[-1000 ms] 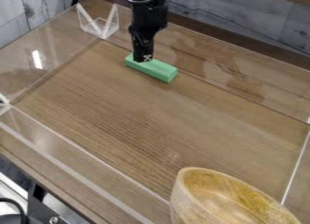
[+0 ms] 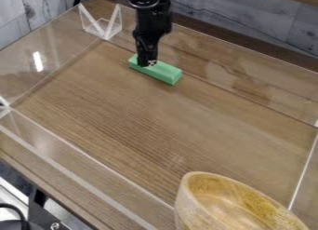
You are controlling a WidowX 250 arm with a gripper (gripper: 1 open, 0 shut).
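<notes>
A green block (image 2: 162,72) lies on the wooden table at the upper middle. The black gripper (image 2: 147,57) hangs from above over the block's left end, its tips close to or touching it; whether its fingers are open or shut is not clear.
A pale yellow bowl (image 2: 230,201) sits at the bottom right edge. A clear wire-like holder (image 2: 102,24) stands at the back left, beside the arm. The middle and right of the table (image 2: 174,131) are otherwise bare. Cables lie off the lower left edge.
</notes>
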